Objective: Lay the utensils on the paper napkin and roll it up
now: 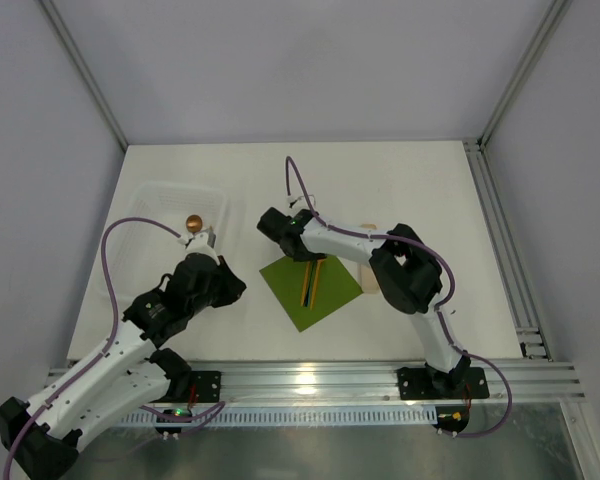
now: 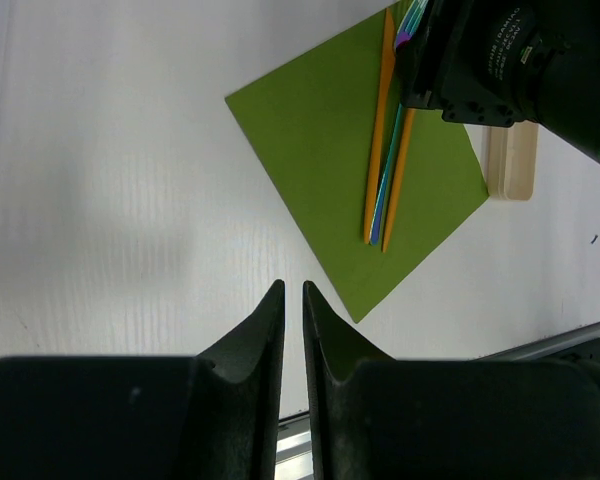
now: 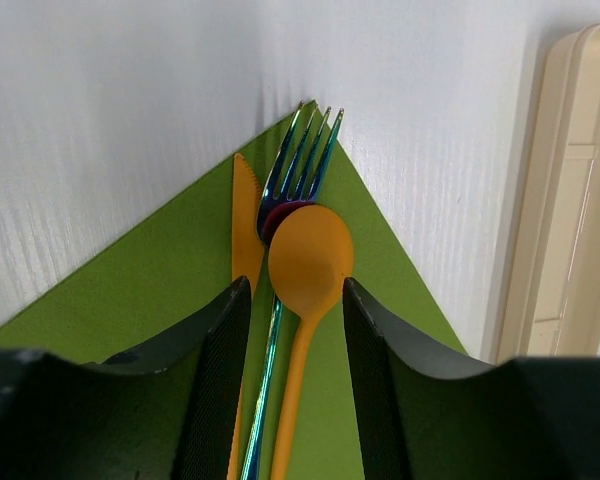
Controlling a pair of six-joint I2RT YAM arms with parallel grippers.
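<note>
A green napkin (image 1: 331,297) lies as a diamond on the table. On it, side by side, lie an orange knife (image 3: 246,220), an iridescent fork (image 3: 294,176) and an orange spoon (image 3: 309,258), the fork tines reaching the napkin's corner. My right gripper is open just above the utensils, nothing visibly held, its fingers either side of the spoon's neck in the right wrist view. My left gripper is shut with nothing between its fingers, over bare table left of the napkin.
A white bin (image 1: 146,240) with a round copper-coloured item sits at the left. A beige tray (image 3: 550,210) lies right of the napkin. The back of the table is clear.
</note>
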